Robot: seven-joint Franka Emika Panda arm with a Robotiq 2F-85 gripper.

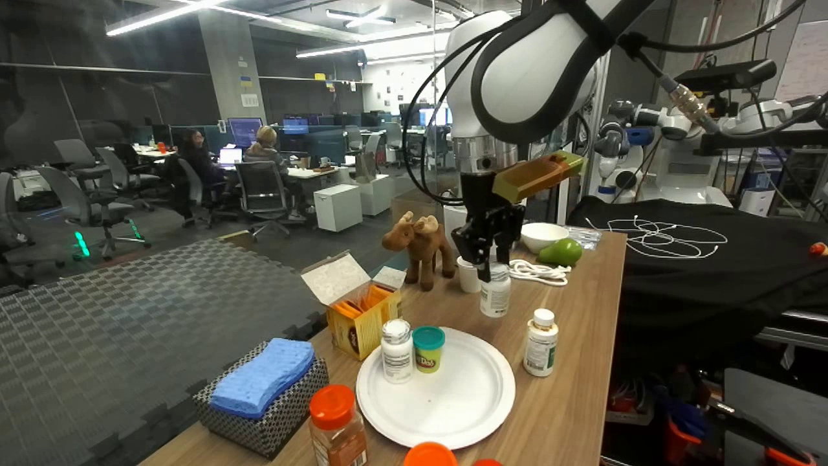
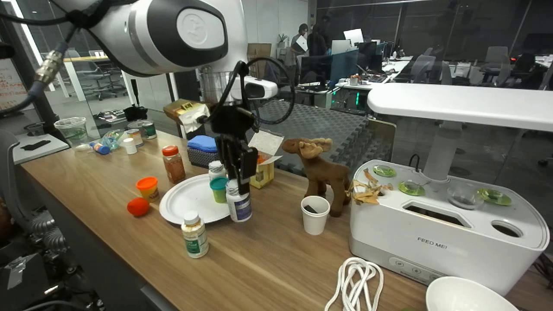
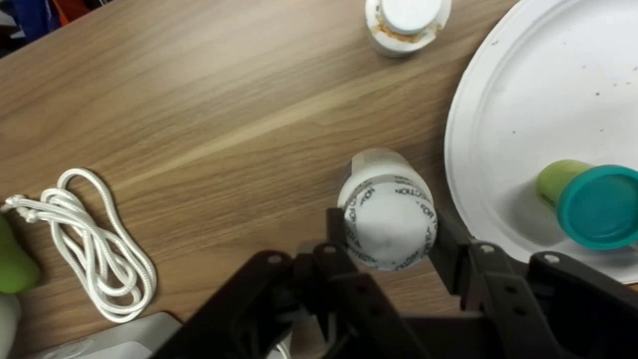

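Observation:
My gripper is shut on a white bottle (image 3: 392,222) whose top has a printed paper seal. The fingers press on both sides near the bottle's top. In exterior view 2 the bottle (image 2: 239,207) is upright beside the right edge of the white plate (image 2: 173,203). A second white bottle (image 1: 397,353) and a teal-lidded Play-Doh tub (image 1: 428,349) stand on the plate. Another capped bottle with a green label (image 1: 541,344) stands on the table, apart from the gripper.
A brown toy moose (image 2: 321,173), a paper cup (image 2: 315,215) and a white cord (image 2: 356,282) lie beyond the bottle. An open yellow box (image 1: 361,310) stands near the plate. Bare wood (image 3: 209,119) stretches between the cord and the capped bottle.

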